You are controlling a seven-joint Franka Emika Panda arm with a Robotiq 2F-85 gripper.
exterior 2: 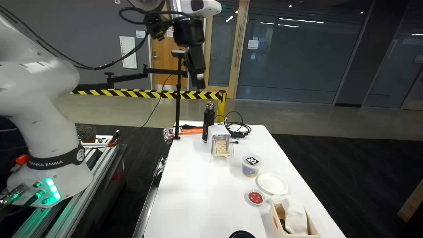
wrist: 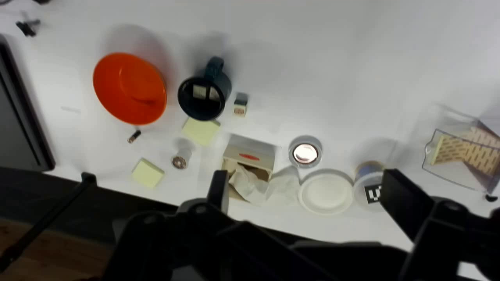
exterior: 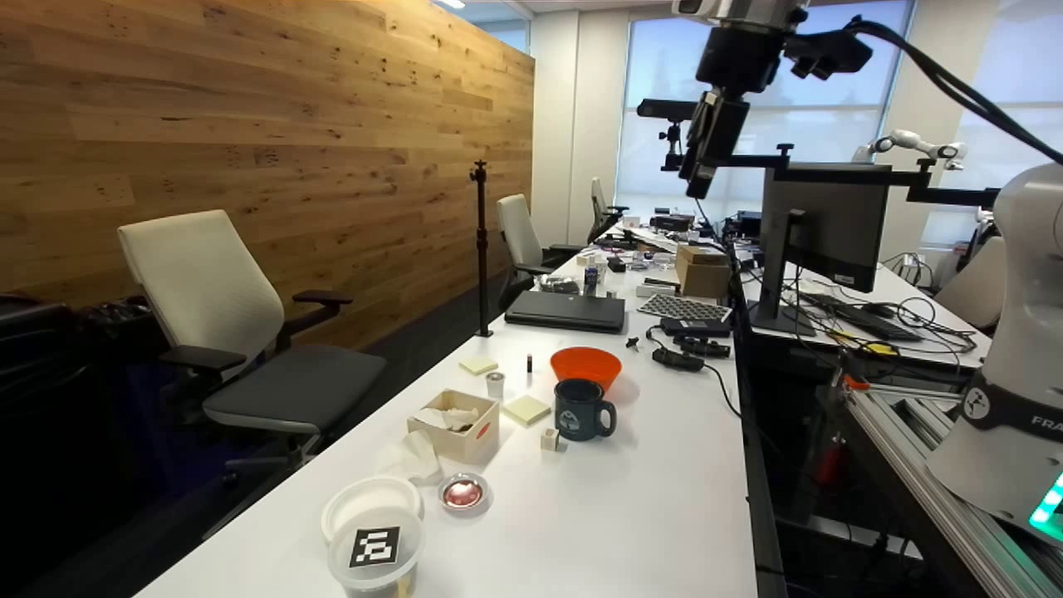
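High above the white table hangs my gripper (exterior: 699,179), well clear of everything on it. In the wrist view its two fingers (wrist: 218,189) stand wide apart, so the gripper is open with nothing held between them. Below lie an orange bowl (wrist: 129,89), a dark green mug (wrist: 220,86) with its handle toward the top of the view, and a small cube (wrist: 240,109) beside the mug. A cream box (wrist: 250,157) holding crumpled white paper sits lower in that view. Right of it are a small round dish (wrist: 305,153), a white lid (wrist: 326,194) and a tagged tub (wrist: 370,189).
Yellow sticky-note pads (wrist: 147,173) and a small cup (wrist: 181,159) lie near the table edge. A closed laptop (exterior: 565,311) and cables occupy the far end. A clear holder (exterior 2: 220,145) and black bottle (exterior 2: 208,119) stand opposite. The table's robot side is largely bare.
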